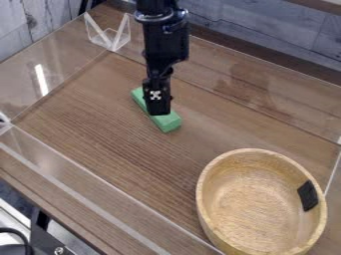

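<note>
A green rectangular block lies on the wooden table near the middle. My black gripper hangs open over the block's upper end, its fingers pointing down. The gripper partly hides that end, and I cannot tell whether the fingers touch it.
A round, pale wooden bowl with a dark patch on its rim stands at the lower right. Clear plastic pieces show at the top left and left edge. The table right of the block is clear. Dark cables lie beyond the lower-left table edge.
</note>
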